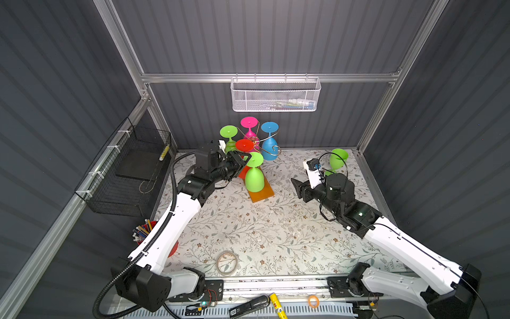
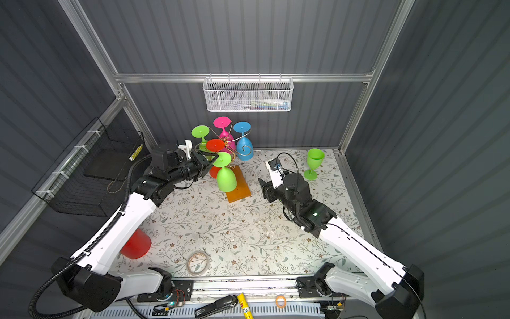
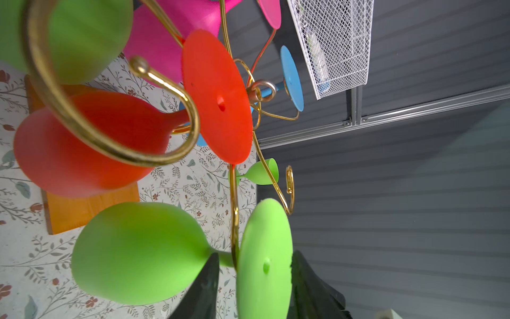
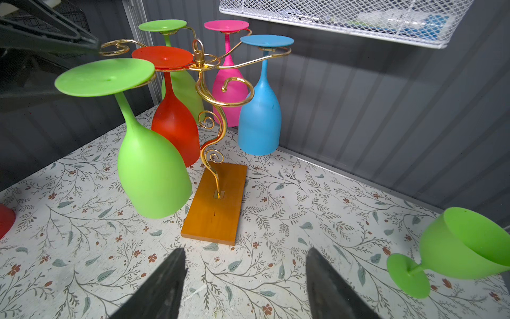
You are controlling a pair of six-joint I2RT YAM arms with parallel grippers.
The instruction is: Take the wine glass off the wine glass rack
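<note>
A gold rack [image 4: 219, 138] on a wooden base holds upside-down glasses: red [image 4: 175, 127], pink [image 4: 227, 106], blue [image 4: 259, 125], and two green, the front one [image 4: 154, 175] hanging nearest. My left gripper is at that front green glass, its fingers part open either side of the foot [image 3: 264, 234] in the left wrist view; whether they touch it cannot be told. My right gripper stands open to the right of the rack, with nothing between its fingers.
A green glass [image 4: 459, 244] stands upright at the back right. A white mesh basket [image 1: 275, 93] hangs on the back wall, a black basket [image 1: 106, 191] on the left. The front middle of the table is clear, apart from a tape roll [image 1: 227, 263].
</note>
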